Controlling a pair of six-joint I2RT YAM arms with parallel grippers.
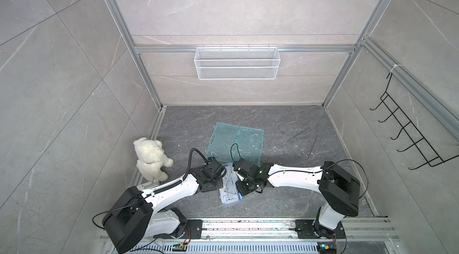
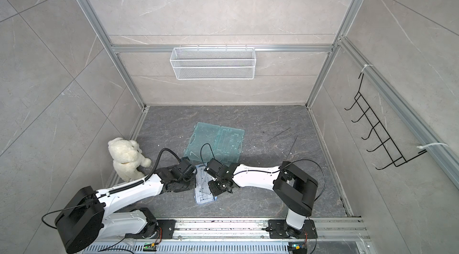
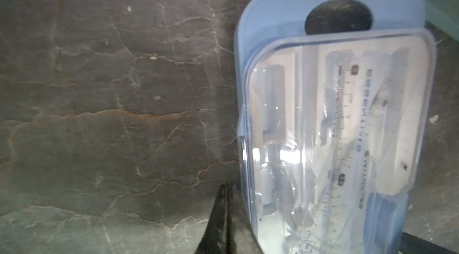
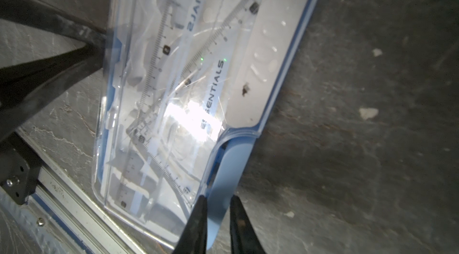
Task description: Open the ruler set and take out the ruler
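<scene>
The ruler set point(image 1: 228, 187), a clear-lidded case with a light blue body and transparent rulers inside, lies on the floor between the grippers. In the left wrist view my left gripper is shut at the case's left side, nothing visible between its fingers. In the right wrist view my right gripper has its fingertips on either side of the blue strip along the case's side, shut on it. The left gripper's dark fingers also appear there, against the case's opposite edge.
A green folding mat or case point(image 1: 248, 139) lies just behind the ruler set. A white teddy bear point(image 1: 150, 156) sits at the left wall. The floor at back right is clear. A wire basket and a hook rack hang on the walls.
</scene>
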